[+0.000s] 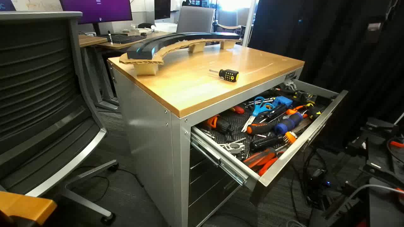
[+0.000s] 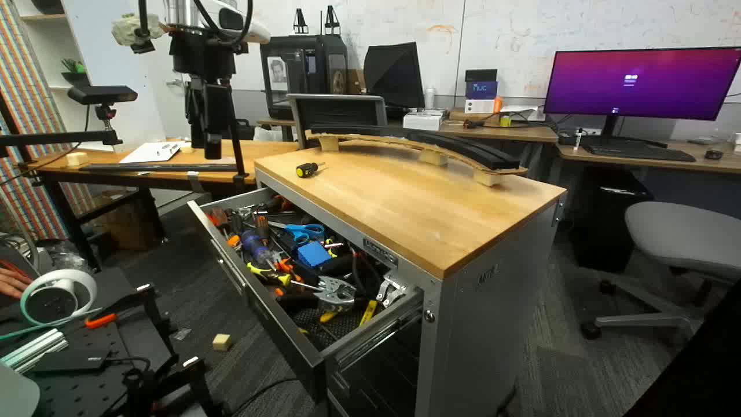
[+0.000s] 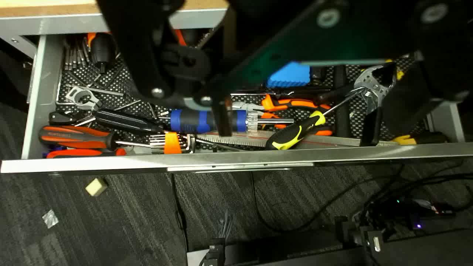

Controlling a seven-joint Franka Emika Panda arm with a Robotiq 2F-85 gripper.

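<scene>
At the upper left of exterior view 2, my gripper hangs from the arm, fingers downward. Its dark linkage spreads across the top of the wrist view, where one finger overlaps a blue-and-black handled driver in the drawer. The fingers are open and I see nothing held in them. A stubby black-and-yellow screwdriver lies on the wooden cabinet top. Below it, the top drawer is pulled out. Blue scissors, a blue block and silver-headed pliers lie inside.
A curved black piece on cardboard stands along the back of the cabinet top. Between it and the front edge, much of the wood is bare. Office chairs stand around the cabinet. Cables and a small yellow block lie on the floor.
</scene>
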